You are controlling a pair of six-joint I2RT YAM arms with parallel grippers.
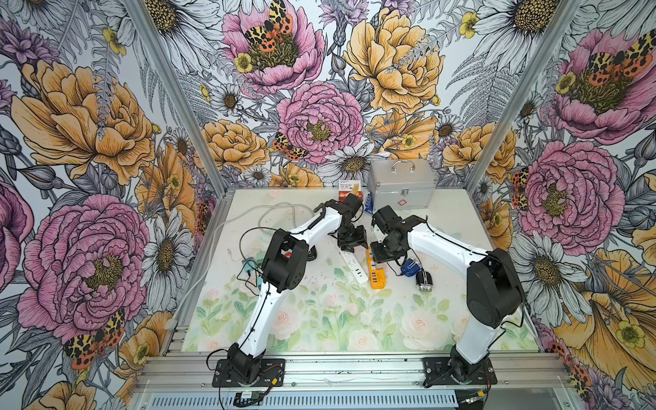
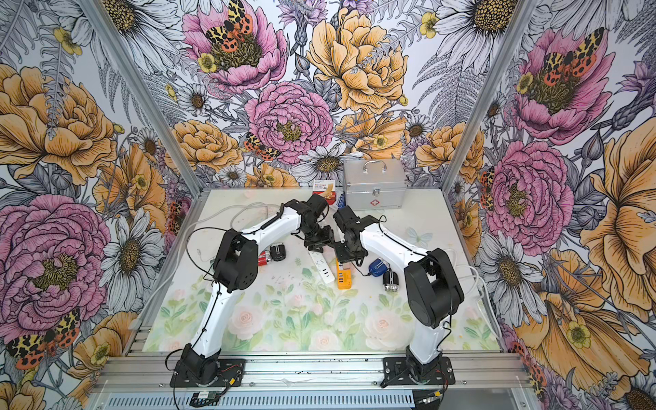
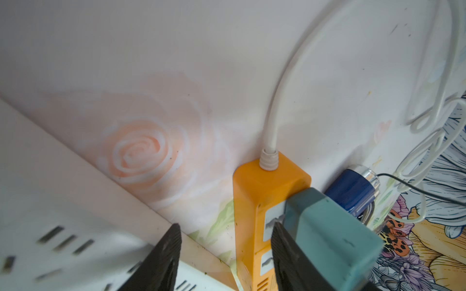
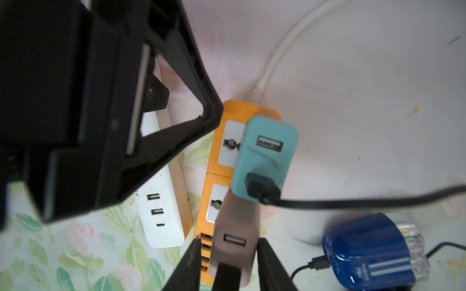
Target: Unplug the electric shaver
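An orange power strip (image 4: 233,114) lies on the table, bearing a teal adapter (image 4: 269,145) and a pinkish adapter (image 4: 237,218). A black plug sits in the teal one, its cable (image 4: 349,201) running right. Low in the right wrist view, my right gripper is shut on the pinkish adapter. My left gripper stands part open over the orange strip, its fingers empty; one finger (image 3: 286,257) is close to the teal adapter (image 3: 335,232). A blue shaver (image 4: 373,249) and a black shaver (image 1: 424,280) lie to the right.
A white power strip (image 4: 162,203) lies left of the orange one. Red and black shavers (image 2: 276,252) rest farther left. A silver case (image 1: 401,186) stands at the back. The table's front (image 1: 321,321) is clear.
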